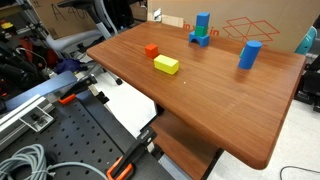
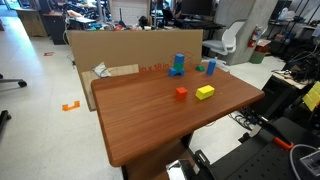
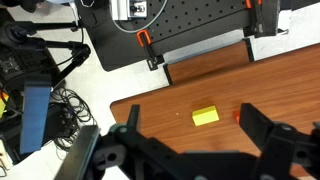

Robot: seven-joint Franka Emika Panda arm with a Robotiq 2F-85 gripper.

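A red block (image 1: 151, 50) and a longer yellow block (image 1: 166, 64) lie apart on the brown table (image 1: 215, 97). Farther back stands a stack (image 1: 202, 26) with blue at top and bottom and green between. To its right is a separate blue cup-like piece (image 1: 250, 54). Exterior view 2 shows the yellow block (image 2: 205, 92) right of the red block (image 2: 181, 93). In the wrist view my gripper is open, its dark fingers wide apart. The yellow block (image 3: 205, 116) shows between them from above; the red block (image 3: 238, 117) is partly visible nearer the right finger.
A cardboard panel (image 2: 130, 49) borders the table's back. The black perforated bench (image 1: 55, 135) stands along the front, separated from the table by a gap. Cables (image 1: 35, 160) lie on that bench. The table's front right part is clear in exterior view 1.
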